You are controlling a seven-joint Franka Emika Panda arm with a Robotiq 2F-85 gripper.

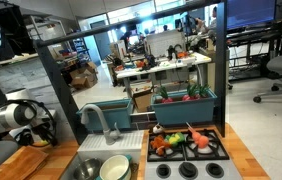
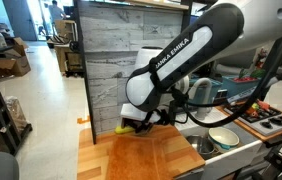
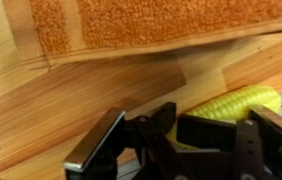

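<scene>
An orange towel (image 3: 141,25) lies flat on the wooden counter; its near edge crosses the top of the wrist view. In exterior view 2 the same towel (image 2: 139,160) spreads out in front of the arm. A yellow, textured object (image 3: 243,102) rests on the wood by the counter's edge, partly covered by my gripper's dark parts. My gripper (image 2: 136,122) is low over the counter, just beyond the towel, close to the yellow object (image 2: 128,128). Its fingers are shut, and nothing clearly shows between them. Whether they touch the yellow object cannot be told.
A marbled panel (image 2: 111,88) stands behind the gripper. Beside the wood are a sink (image 1: 89,168) with a tap (image 1: 99,118), a white bowl (image 1: 115,167) and a stove (image 1: 186,155) carrying several toy foods. Bare wood (image 2: 181,155) lies right of the towel.
</scene>
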